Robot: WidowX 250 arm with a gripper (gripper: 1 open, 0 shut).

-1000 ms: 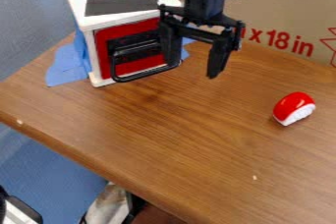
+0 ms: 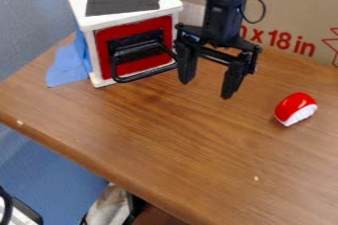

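My black gripper (image 2: pixel 208 81) hangs above the wooden table, open, with nothing between its fingers. It is just right of a red-and-white toy oven (image 2: pixel 146 16), whose black front handle projects toward the table's front. A red-and-white rounded object (image 2: pixel 295 107) lies on the table at the right, apart from the gripper.
A blue cloth (image 2: pixel 67 65) lies left of the oven, near the table's left edge. A cardboard panel (image 2: pixel 295 7) stands behind. The middle and front of the wooden table (image 2: pixel 165 150) are clear.
My gripper has moved to the right and slightly down, away from the front of the oven. The oven and the red-and-white object have not moved.
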